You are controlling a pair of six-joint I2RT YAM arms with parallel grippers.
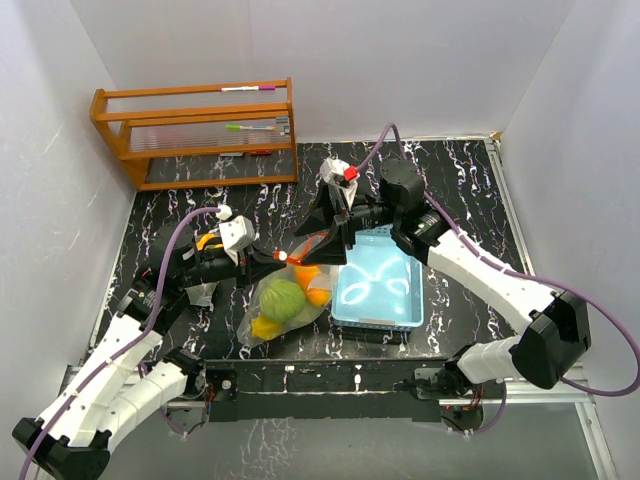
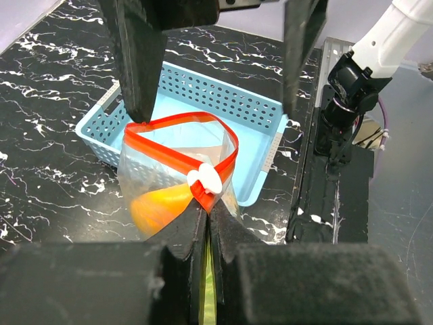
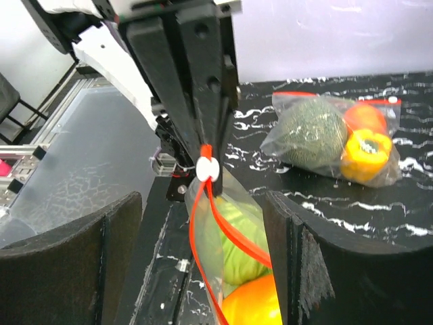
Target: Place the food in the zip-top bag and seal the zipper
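Observation:
A clear zip top bag (image 1: pixel 301 307) with a red zipper rim lies in the middle of the table, holding a green food piece (image 1: pixel 282 300), an orange one (image 1: pixel 319 297) and a yellow one (image 1: pixel 266 327). My left gripper is shut on the bag's corner, just below the white slider (image 2: pixel 209 178). The red rim (image 2: pixel 181 122) stands parted in a loop. Open, my right gripper has its fingers (image 2: pixel 139 74) spread wide on either side of that rim, with nothing clamped between them.
The blue basket (image 1: pixel 418 318) is empty, right of the bag. Another filled bag lies at the left, partly under my left arm in the top view. A wooden rack (image 1: pixel 200 184) stands at the back. Bare table shows at the far right.

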